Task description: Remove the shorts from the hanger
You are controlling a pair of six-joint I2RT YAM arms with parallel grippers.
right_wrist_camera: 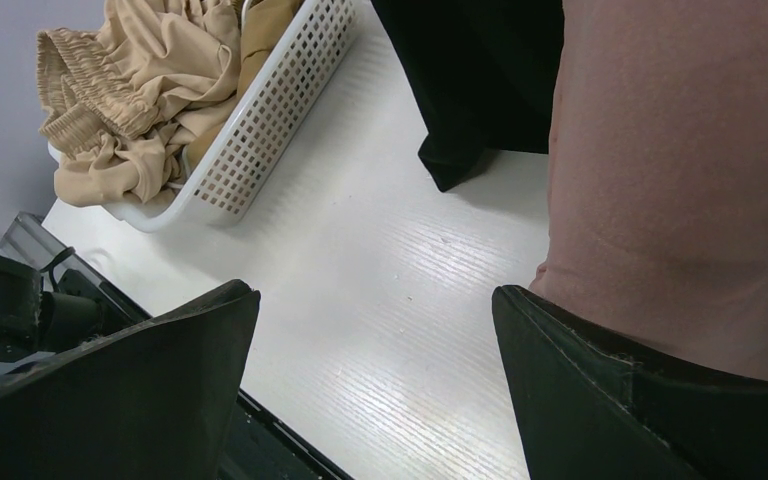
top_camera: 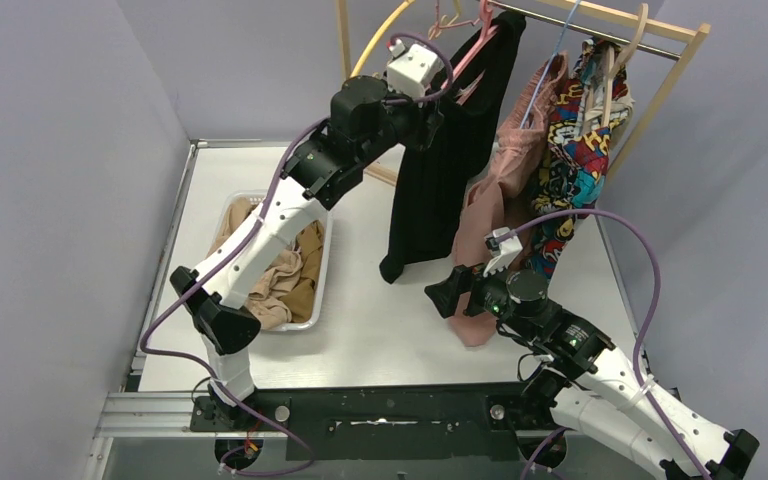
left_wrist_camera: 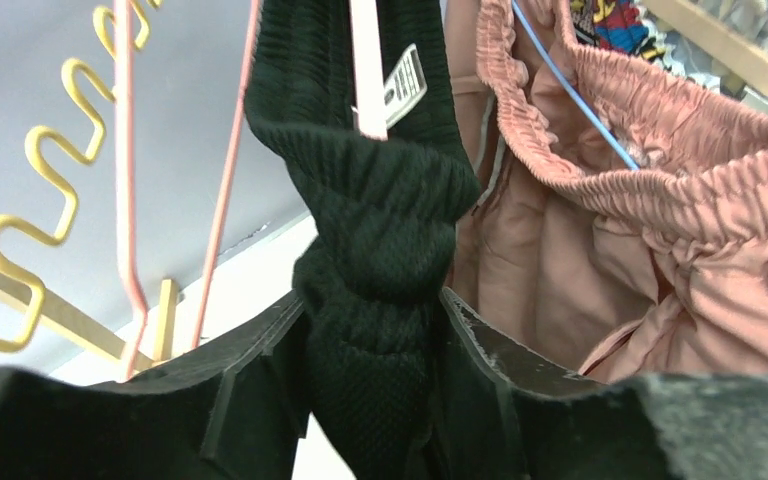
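Observation:
The black shorts (top_camera: 440, 190) hang from a pink hanger (top_camera: 480, 45) on the rail. In the left wrist view a pale pink hanger bar (left_wrist_camera: 367, 70) runs down inside the shorts' waistband (left_wrist_camera: 380, 165). My left gripper has a finger on each side of a thick bunch of the black cloth below that waistband. The fingers stand well apart, and how firmly they touch the cloth cannot be made out. Lower down, in front of the pink trousers (top_camera: 485, 195), my right gripper is open with nothing between its fingers.
Beside the trousers hang patterned shorts (top_camera: 572, 150) on a wooden hanger. A yellow wavy hanger (left_wrist_camera: 55, 190) and bare pink hanger bars (left_wrist_camera: 125, 170) are left of the black cloth. On the left of the table a white basket (top_camera: 322, 255) holds tan clothes. The table's front middle is clear.

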